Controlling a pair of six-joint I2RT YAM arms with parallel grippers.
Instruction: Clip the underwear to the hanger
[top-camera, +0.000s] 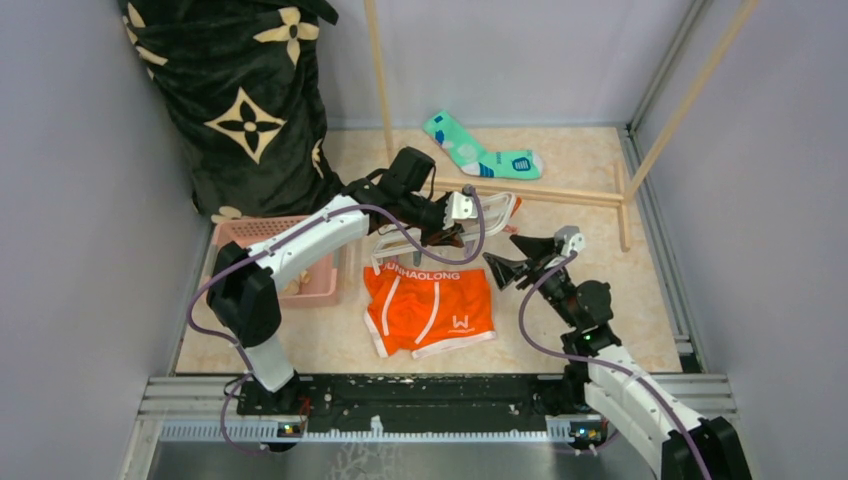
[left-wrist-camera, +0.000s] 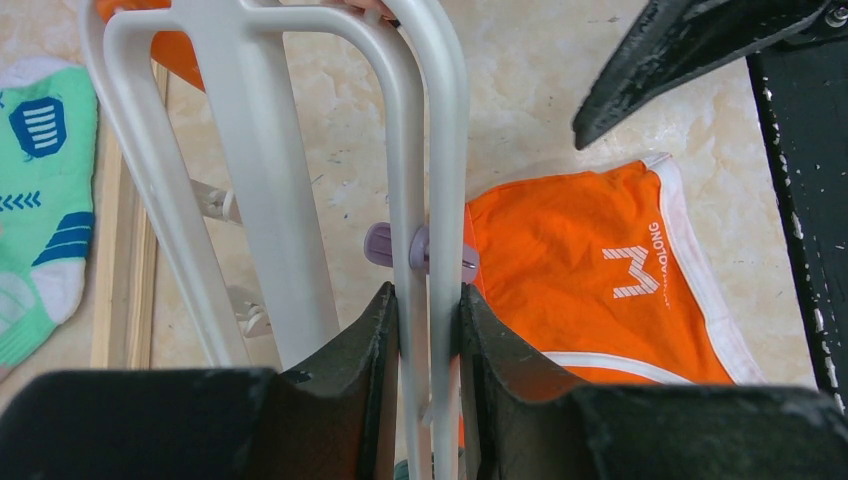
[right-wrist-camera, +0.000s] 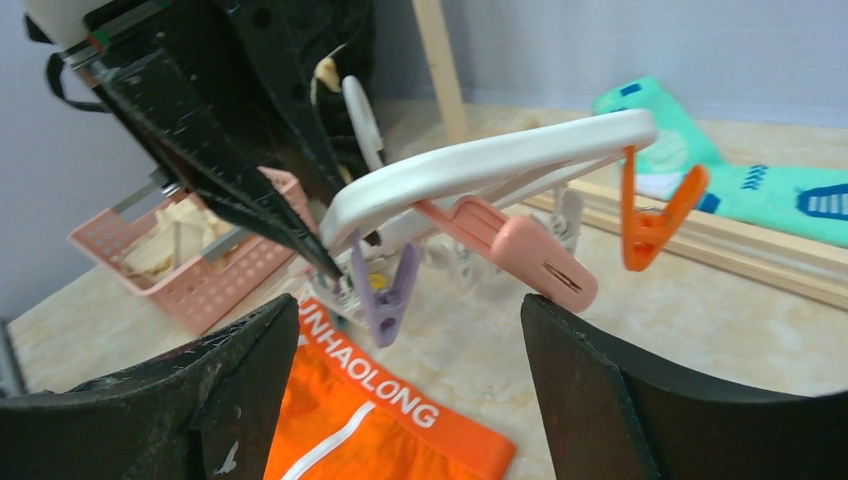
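Note:
A white hanger (left-wrist-camera: 262, 170) hangs over the table, and my left gripper is shut on its rail. Beneath lies the orange underwear (top-camera: 428, 312), spread flat with its lettered waistband toward the hanger. In the right wrist view, a pink clip (right-wrist-camera: 545, 262), a purple clip (right-wrist-camera: 385, 305) and an orange clip (right-wrist-camera: 650, 228) hang from the hanger. My right gripper is open to the right of the hanger, its fingers apart with nothing gripped. The pink clip's end shows close to the right-hand finger (right-wrist-camera: 560, 345); whether they touch I cannot tell.
A pink basket (top-camera: 322, 285) stands left, beside the left arm. Behind the hanger are a wooden bar (top-camera: 560, 195) and a green sock (top-camera: 480, 155). A dark patterned cloth (top-camera: 230, 110) fills the back left. Bare table shows to the right.

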